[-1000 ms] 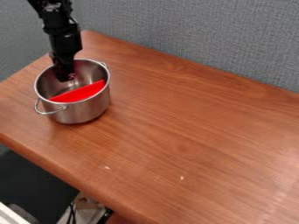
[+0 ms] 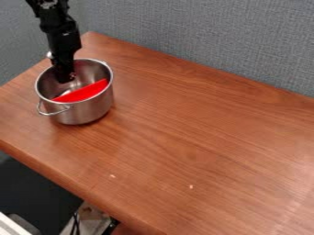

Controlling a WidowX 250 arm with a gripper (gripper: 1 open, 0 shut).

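A steel pot (image 2: 86, 110) with side handles stands near the left edge of the wooden table. A red object (image 2: 84, 91) lies inside it. My black gripper (image 2: 64, 75) reaches down from the top left into the back left of the pot, beside the red object. Its fingertips are small and dark here, and I cannot make out anything held between them.
The table (image 2: 203, 147) is clear to the right and front of the pot. A grey panel (image 2: 208, 37) runs along the back. The table's front left edge drops to a dark area.
My gripper has shifted a little to the left. The pot and the red object have moved slightly left with it.
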